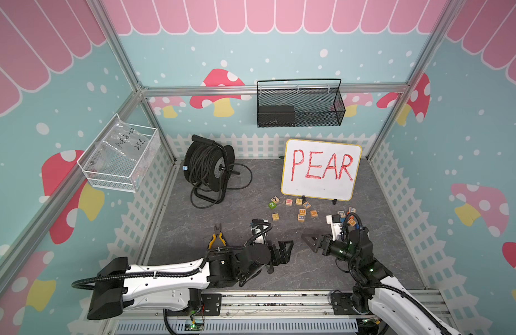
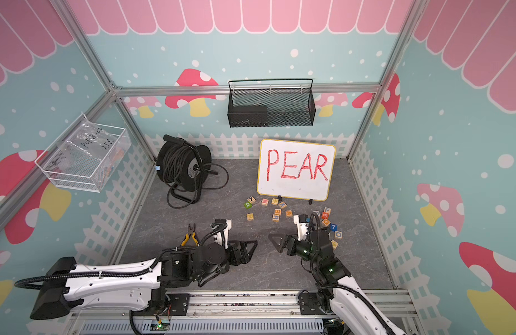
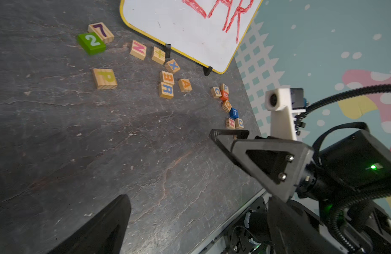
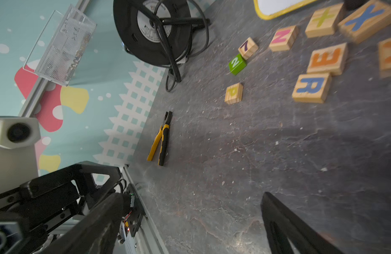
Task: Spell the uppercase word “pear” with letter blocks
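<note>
Flat on the dark table, wooden letter blocks lie face up, turned different ways. A yellow P block [image 3: 105, 79] sits apart from the others. The blue R block [image 3: 165, 90] touches a block with an orange letter [image 3: 166, 77], E or B; I cannot tell which. Beside them is the orange A block [image 3: 185, 85]. My left gripper stands open and empty, nearer the front than these blocks. Facing it from the right, my right gripper is open too, with only bare table between its fingers. Neither touches a block.
A whiteboard [image 1: 321, 169] reading PEAR stands behind the blocks. Other blocks include a green 2 [image 3: 91, 43] and a blue X [image 3: 172, 66]; several lie by my right arm. Yellow-handled pliers [image 4: 161, 138] lie left, near a cable reel [image 1: 209, 164]. Front middle is clear.
</note>
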